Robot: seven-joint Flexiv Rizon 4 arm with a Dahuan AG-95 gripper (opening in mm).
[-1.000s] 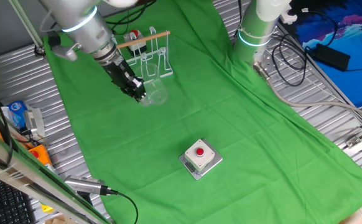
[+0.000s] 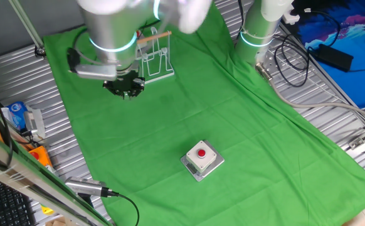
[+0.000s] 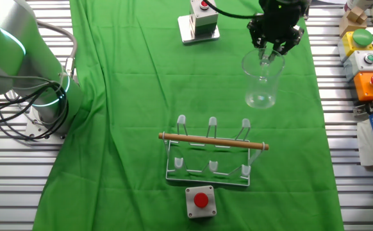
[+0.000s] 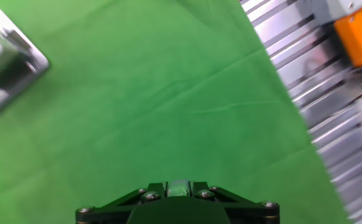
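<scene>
A clear cup (image 3: 261, 86) hangs from my gripper (image 3: 267, 54), whose fingers are shut on its rim side in exterior view 2. In the wrist view the gripper has its fingers close together with a small pale, translucent patch between them; the rest of the cup is out of sight there. In exterior view 1 the gripper (image 2: 126, 94) points down over the cloth, left of the rack, and I cannot make out the cup. The white wire rack (image 3: 209, 173) with a wooden bar (image 3: 213, 140) stands apart from the cup.
A red-button box (image 2: 201, 155) sits on the open green cloth (image 2: 258, 157). Another red-button box (image 3: 201, 202) stands close beside the rack. Several colored button boxes (image 3: 364, 62) line the table edge. My arm's base (image 2: 256, 39) is at the back.
The arm has swung and turned more upright, its gripper shifting slightly left and up in exterior view 1. The cup, visible beside the rack before, no longer shows there.
</scene>
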